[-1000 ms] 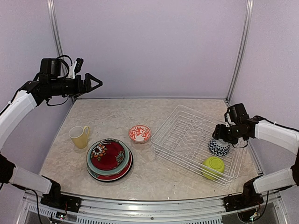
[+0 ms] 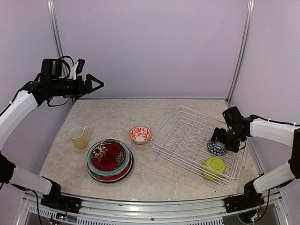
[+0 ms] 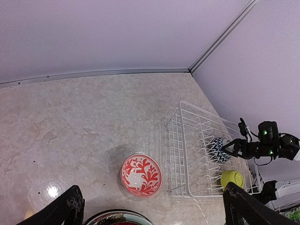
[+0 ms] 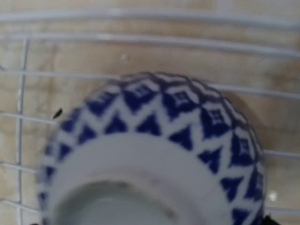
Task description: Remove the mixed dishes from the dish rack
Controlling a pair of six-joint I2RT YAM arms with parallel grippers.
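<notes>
In the white wire dish rack (image 2: pixel 180 114) two dishes show: a blue-and-white patterned bowl (image 2: pixel 216 149) and a green one (image 2: pixel 214 168) nearer the front. Over the patterned bowl is my right gripper (image 2: pixel 226 140), open. The right wrist view has that bowl (image 4: pixel 154 124) bottom up and very close, its foot ring toward the camera; the fingers are almost wholly out of that picture. High above the table's left side, my left gripper (image 2: pixel 101 84) is open and empty. A red-and-white bowl (image 2: pixel 140 134) sits on the table left of the rack.
Stacked plates (image 2: pixel 108 157) lie at the front left, with a yellow mug (image 2: pixel 79 137) behind and to their left. The back of the table (image 2: pixel 126 110) is bare. A side wall (image 2: pixel 267 70) rises close to the rack's right.
My right gripper has shifted slightly frontward and lower over the patterned bowl, and the bowl has moved slightly left. The left arm is practically still.
</notes>
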